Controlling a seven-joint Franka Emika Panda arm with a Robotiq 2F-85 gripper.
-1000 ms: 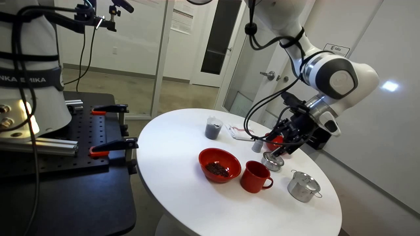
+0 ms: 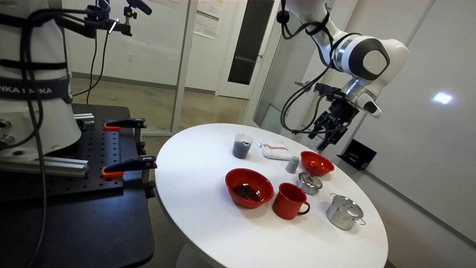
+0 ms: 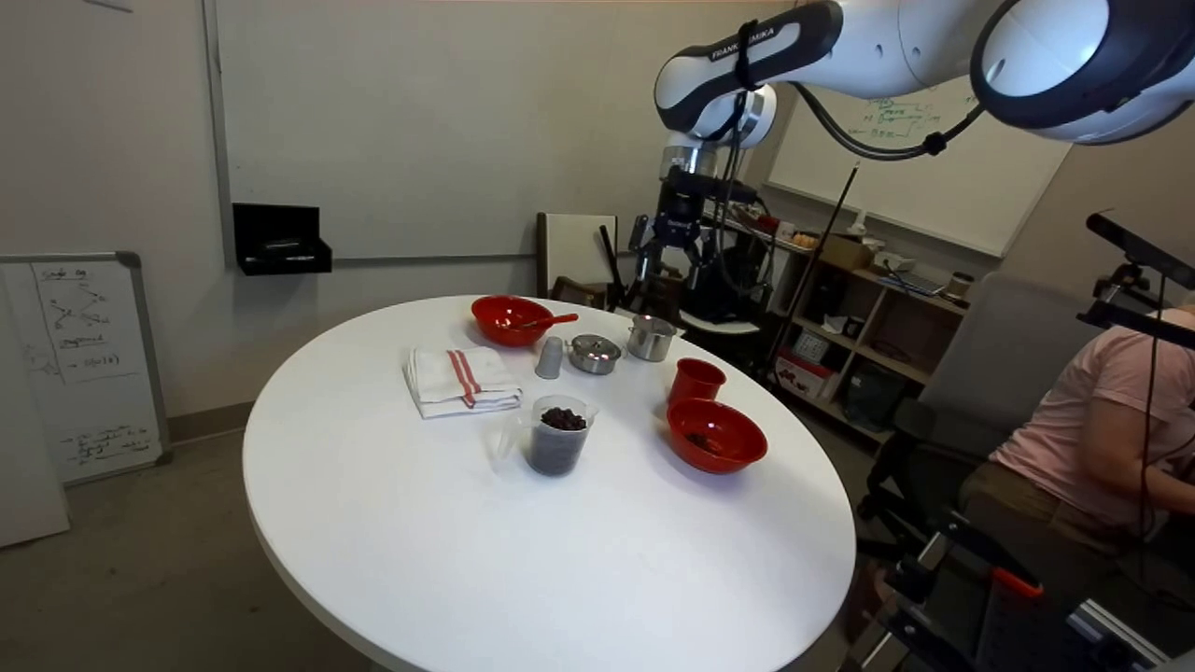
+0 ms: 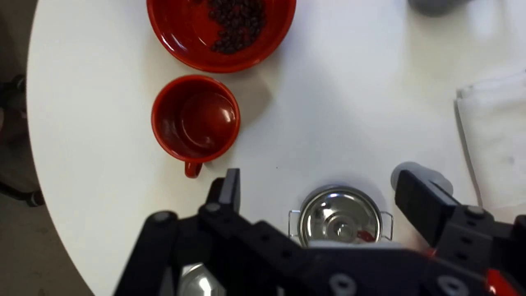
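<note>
My gripper stands open high above the table, its fingers [image 4: 229, 190] wide apart and nothing held. Below it in the wrist view is a small lidded steel pot [image 4: 340, 217], partly hidden by the gripper's body. Exterior view 1 has the gripper [image 2: 318, 141] well above that pot [image 2: 309, 183] and the far red bowl [image 2: 317, 163]. A red mug [image 2: 290, 201] stands upright beside a red bowl [image 2: 248, 188] with dark beans inside. The second steel pot [image 2: 344, 212] is near the table's right edge.
A grey shaker-like cup [image 3: 549, 357] stands near the lidded pot. To its side lies a folded white towel [image 3: 461, 381] with red stripes. A clear cup of beans [image 3: 556, 437] is nearer the middle. The far bowl holds a red spoon [image 3: 550, 321]. The table's front [image 3: 538, 571] is bare.
My gripper has risen from just above the small lidded pot to well clear of the table. The far red bowl, partly covered before, is now in plain sight. The tableware stays put.
</note>
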